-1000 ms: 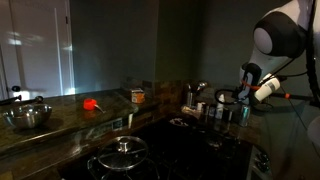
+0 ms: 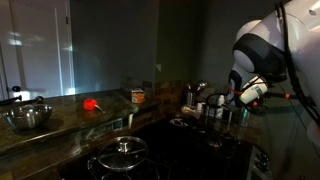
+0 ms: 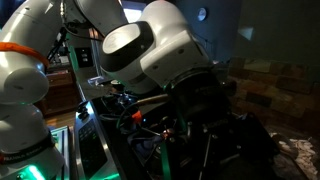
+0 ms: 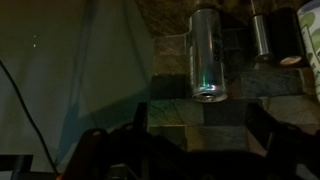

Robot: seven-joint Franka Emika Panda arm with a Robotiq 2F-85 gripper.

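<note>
In the wrist view my gripper stands open, its two dark fingers wide apart with nothing between them. A silver can (image 4: 208,60) is ahead of the fingers, roughly in line with the gap and not touching either one. In exterior view 1 the white wrist of the arm (image 2: 252,92) is over the far right end of the counter. The fingertips are too dark and small to make out there. Exterior view 2 is mostly filled by the arm (image 3: 150,55), which hides the gripper's surroundings.
Beside the can are a slim metallic container (image 4: 262,38) and a pale printed container (image 4: 312,35). A wall panel (image 4: 90,60) borders the left. Further off are a lidded pan (image 2: 122,153), a metal bowl (image 2: 28,117), a red item (image 2: 91,104) and a small orange-and-white carton (image 2: 138,96).
Across the exterior view 1 frames, the arm has shifted leftward, and its upper part now sits lower and further left. The counter items look unmoved.
</note>
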